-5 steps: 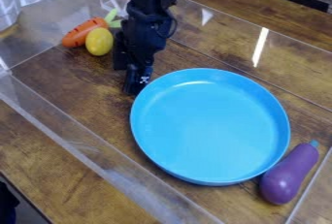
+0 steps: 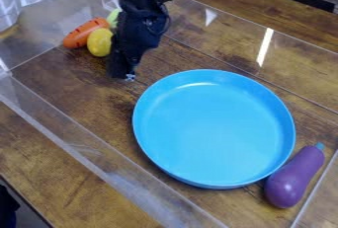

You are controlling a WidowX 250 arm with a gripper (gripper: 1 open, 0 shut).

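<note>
The black gripper (image 2: 125,66) hangs low over the wooden surface at the upper left, just right of a yellow lemon-like object (image 2: 99,40). An orange carrot (image 2: 82,32) with a green top lies behind the yellow object, partly hidden by it. The gripper looks shut, with nothing visible between its fingers, though the dark tips are hard to make out.
A large blue plate (image 2: 212,128) fills the centre right, with a purple eggplant (image 2: 295,176) at its lower right. Clear walls border the left and right. Bare wood shows at the lower left and upper right.
The gripper has moved a little to the left and up in the view, away from the blue plate and nearer the yellow object. The other objects look unmoved.
</note>
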